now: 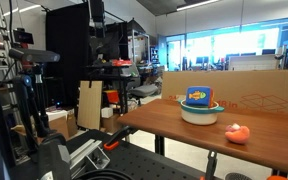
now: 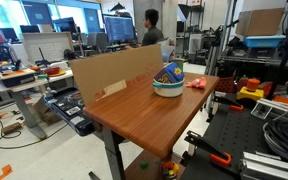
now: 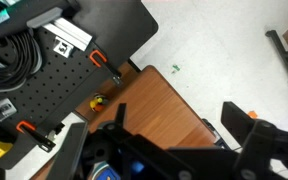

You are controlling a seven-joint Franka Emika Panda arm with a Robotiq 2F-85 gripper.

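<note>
A white pot with teal handles [image 1: 199,115] stands on the wooden table, also seen as the bowl-like pot [image 2: 168,89] in the second exterior view. Inside it sits a blue item with a colourful fish picture [image 1: 199,96], its top above the rim. Nearer the table's front edge lies a pink-orange object [image 1: 237,133]. My gripper is open high above the table, its dark fingers wide apart with only tabletop and floor showing between them. A blue piece [image 3: 105,171] shows at the bottom of the wrist view, partly hidden by the gripper.
A cardboard panel [image 2: 124,70] stands along the table's far side. Black base plates with clamps and coiled cable [image 3: 19,60] lie beside the table. Much of the wooden tabletop [image 2: 149,120] is bare. A person [image 2: 152,30] is in the background.
</note>
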